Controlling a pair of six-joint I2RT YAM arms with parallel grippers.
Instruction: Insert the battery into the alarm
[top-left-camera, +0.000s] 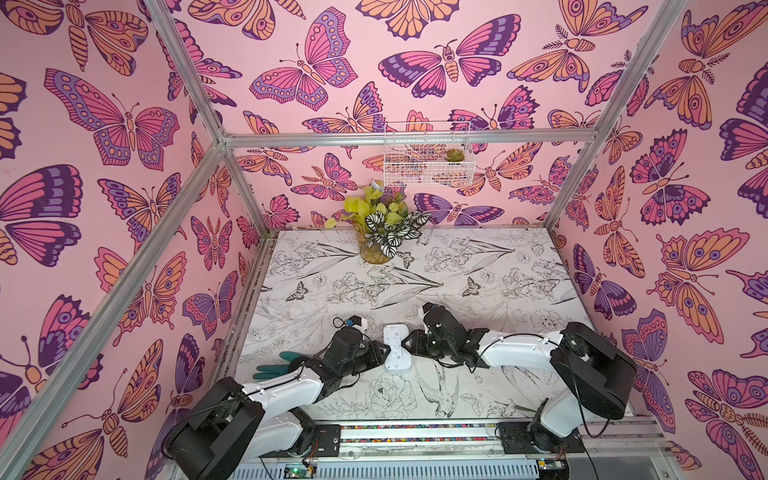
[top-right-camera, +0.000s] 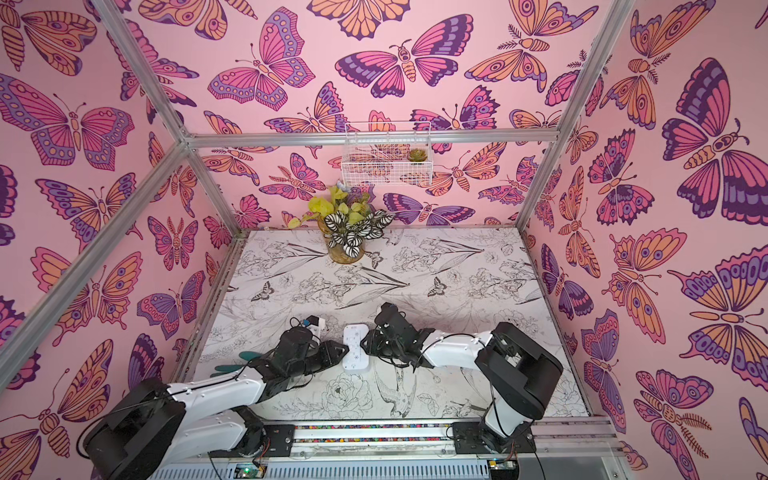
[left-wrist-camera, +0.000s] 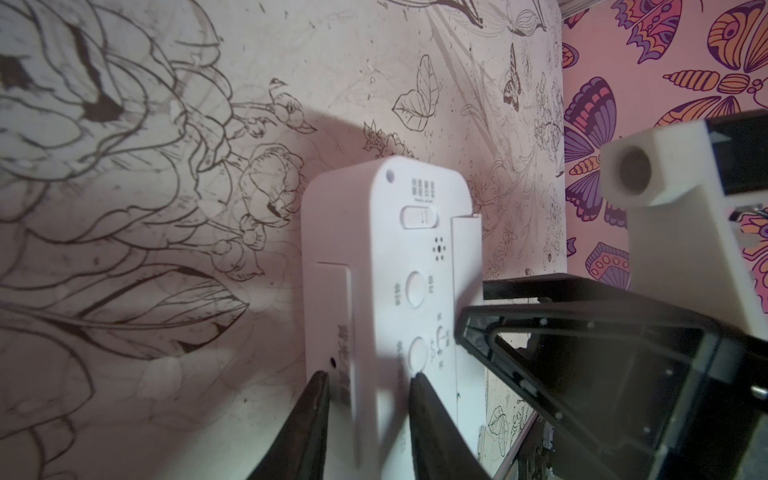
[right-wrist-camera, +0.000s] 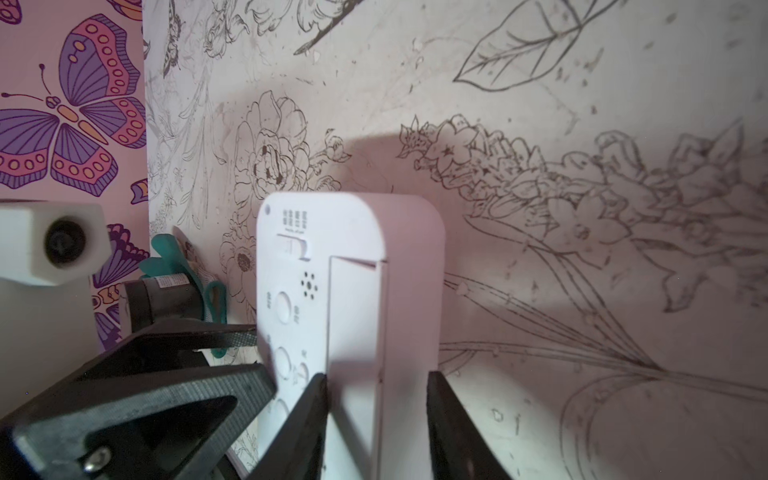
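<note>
The white alarm (top-left-camera: 397, 349) lies on the table between the two grippers, buttons upward. My left gripper is at its left side; blurred fingertips reach the casing, and how wide they stand is unclear. My right gripper is open at the opposite side, its fingertips around a raised-edged panel (right-wrist-camera: 352, 312) on the casing. Another panel with print shows on the side facing the left gripper. No battery can be made out.
Teal gloves (top-left-camera: 272, 369) lie left of the left arm. A potted plant (top-left-camera: 374, 244) stands at the back, below a wire basket (top-left-camera: 428, 172). The back half of the table (top-left-camera: 496, 280) is largely clear.
</note>
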